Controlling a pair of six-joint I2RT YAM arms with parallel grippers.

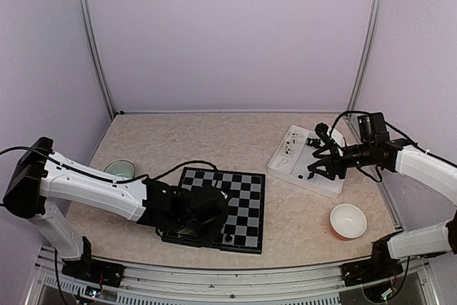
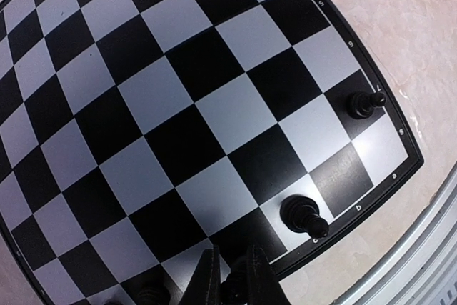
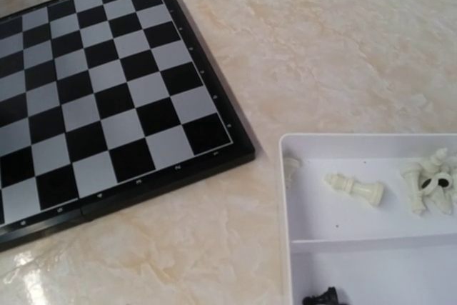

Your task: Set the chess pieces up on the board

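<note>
At the bottom edge of the left wrist view, a dark chess piece (image 2: 235,285) stands between the fingertips of my left gripper, which is shut on it. It is over the edge row of the chessboard (image 2: 207,133). Close by on that row is an upright black piece (image 2: 303,216), and nearer the corner a black pawn (image 2: 364,105). Another black piece (image 2: 152,292) is cut off by the lower border. From above, the left arm hides the board's left front. My right gripper (image 1: 321,162) hangs open over the white tray (image 1: 285,166), holding nothing.
White pieces, such as a lying one (image 3: 357,189), fill the tray's far compartment; a few black ones (image 3: 325,296) lie in the near one. A white bowl (image 1: 348,221) sits front right, a pale green bowl (image 1: 120,169) left. Much of the board is bare.
</note>
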